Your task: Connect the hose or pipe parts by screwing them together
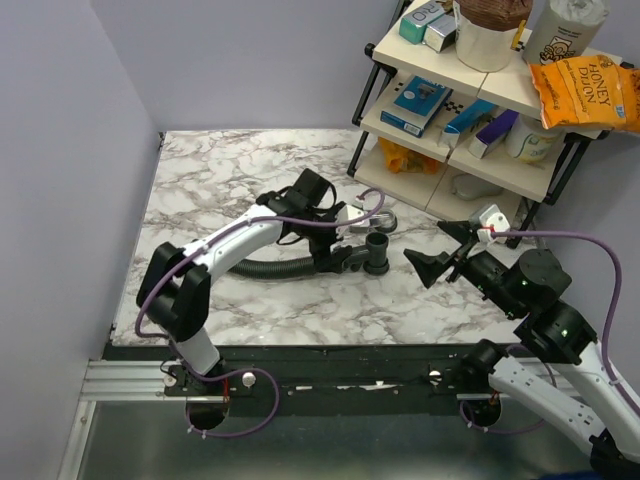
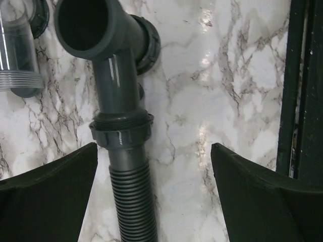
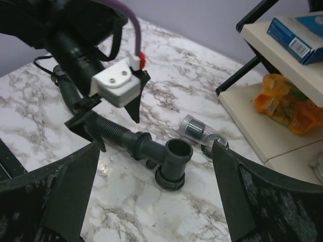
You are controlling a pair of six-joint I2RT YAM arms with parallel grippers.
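A dark ribbed hose (image 1: 272, 268) runs across the marble to a dark tee fitting (image 1: 376, 247), joined by a collar (image 2: 121, 132). My left gripper (image 1: 330, 258) is open over the hose end of the joint, its fingers on either side above it in the left wrist view, holding nothing. My right gripper (image 1: 440, 257) stands open and empty to the right of the tee. A clear cylindrical piece (image 3: 194, 129) with a dark end lies behind the tee.
A shelf rack (image 1: 450, 200) with boxes and bags occupies the back right. The marble top (image 1: 215, 160) is clear at back left and front; its dark front edge (image 1: 320, 355) borders it.
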